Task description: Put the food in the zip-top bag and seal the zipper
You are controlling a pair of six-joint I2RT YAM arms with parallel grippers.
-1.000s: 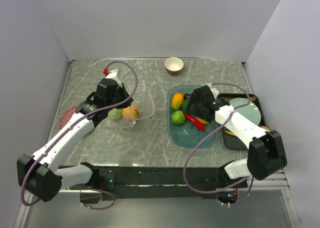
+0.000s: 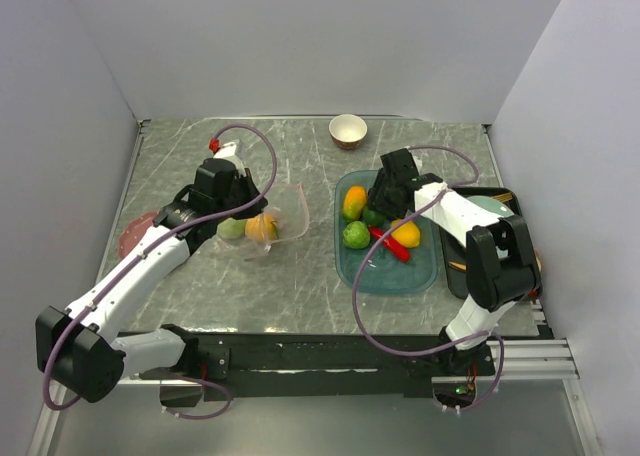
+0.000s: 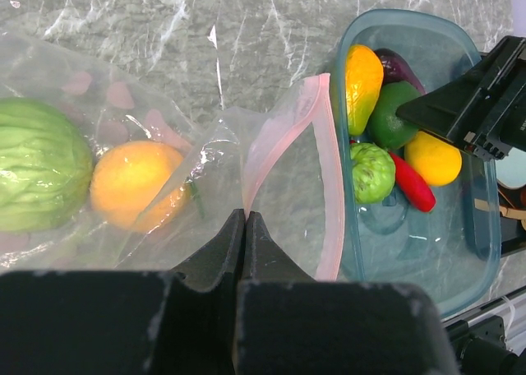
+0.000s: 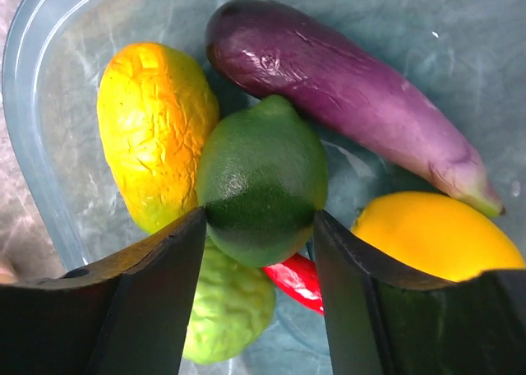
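Note:
A clear zip top bag [image 3: 222, 157] with a pink zipper edge lies at left, holding a green cabbage-like item [image 3: 41, 165] and an orange round item [image 3: 136, 182]. At the bag's mouth my left gripper is shut on the film by the zipper. Inside the blue bin, my right gripper has its fingers part open, one on each side of a dark green avocado-like item [image 4: 263, 165]; whether they press on it is unclear. Around that item are a yellow-orange mango [image 4: 156, 128], an eggplant [image 4: 353, 95], a yellow fruit [image 4: 444, 235], a red pepper [image 4: 300, 280] and a light green item [image 4: 226, 309].
The blue bin [image 2: 345, 276] stands right of the bag, with bare marble counter [image 2: 285, 301] between them. A white bowl [image 2: 348, 129] is at the back. A black tray [image 2: 455, 281] with a plate sits at far right, beneath the right arm.
From over the bin's right part, my right gripper has shifted back and slightly left onto the dark green item, uncovering the yellow fruit. The left arm and bag look still.

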